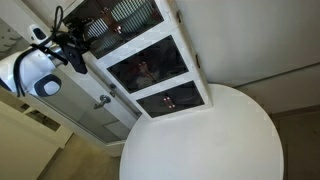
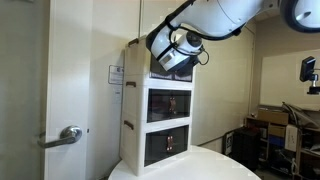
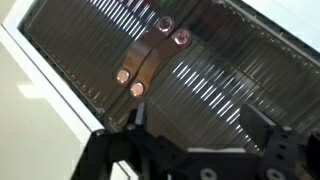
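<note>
A white cabinet (image 1: 189,52) with dark ribbed panels stands upright, seen in both exterior views. My gripper is open in front of its top panel (image 3: 215,85), with nothing between the fingers. Two brown leather strap handles (image 3: 160,62) with copper-coloured studs sit side by side on that panel, up and to the left of the fingertips in the wrist view. From outside, the gripper (image 1: 80,42) appears close to the top panel; whether it touches cannot be told. The middle panel (image 2: 168,105) and bottom panel (image 2: 166,144) are flush with the frame.
The cabinet rests on a round white table (image 1: 215,140), whose top is bare in front of it. A door with a metal handle (image 2: 70,135) is to the left. Shelves with boxes (image 2: 275,120) stand in the right background.
</note>
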